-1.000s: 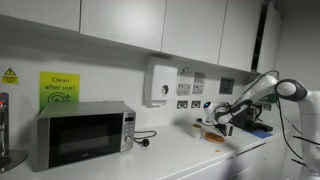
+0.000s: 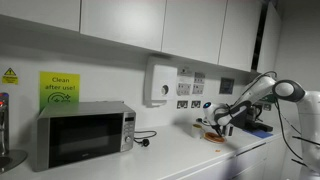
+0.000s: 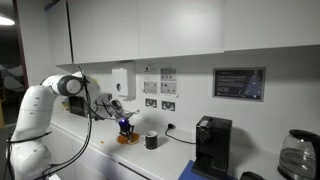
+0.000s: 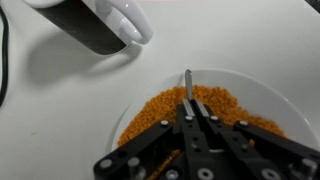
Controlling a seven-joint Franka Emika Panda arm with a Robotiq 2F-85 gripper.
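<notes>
Orange grains (image 4: 165,105), like lentils, fill a pale round plate or bowl (image 4: 272,97) in the wrist view. Above them my gripper is shut on a thin metal piece, seemingly a spoon handle (image 4: 188,80); its far end cannot be made out. Exterior view 2 has the orange dish (image 3: 128,139) on the counter with the gripper (image 3: 124,124) right over it. From the other side, the dish (image 2: 213,138) appears below the gripper (image 2: 214,128).
A dark mug with a light handle (image 4: 128,22) stands close beside the dish; the mug (image 3: 151,140) is to its right in exterior view 2. A coffee machine (image 3: 212,146) and glass kettle (image 3: 298,154) are farther right. The microwave (image 2: 85,134) occupies the counter's other end.
The gripper has come slightly lower and to the left in exterior view 1, closer to the orange dish. The dish and other objects look unmoved.
</notes>
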